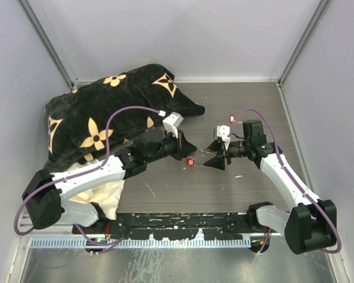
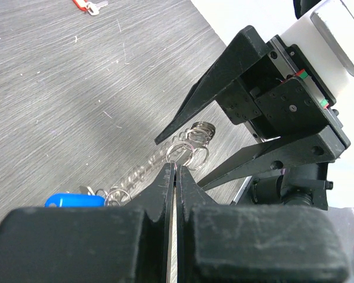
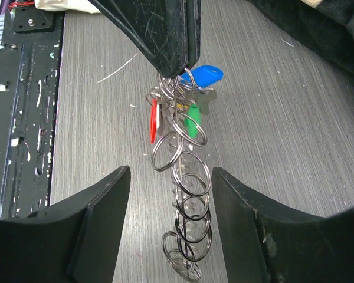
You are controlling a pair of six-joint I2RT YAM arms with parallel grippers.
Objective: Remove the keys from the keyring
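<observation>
My left gripper (image 1: 189, 151) is shut on the keyring (image 2: 180, 152), whose wire loops hang in a chain between the arms. In the right wrist view the keys dangle behind the loops: a blue key (image 3: 203, 76), a red one (image 3: 154, 121) and a green one (image 3: 192, 122). My right gripper (image 1: 217, 154) stands part open, its fingers either side of the chain's near loops (image 3: 189, 221), with no visible contact.
A separate red-tagged key (image 1: 232, 119) lies at the back right of the floor. A black patterned cloth (image 1: 94, 106) and a cream cloth (image 1: 103, 194) cover the left. Open floor lies around the grippers.
</observation>
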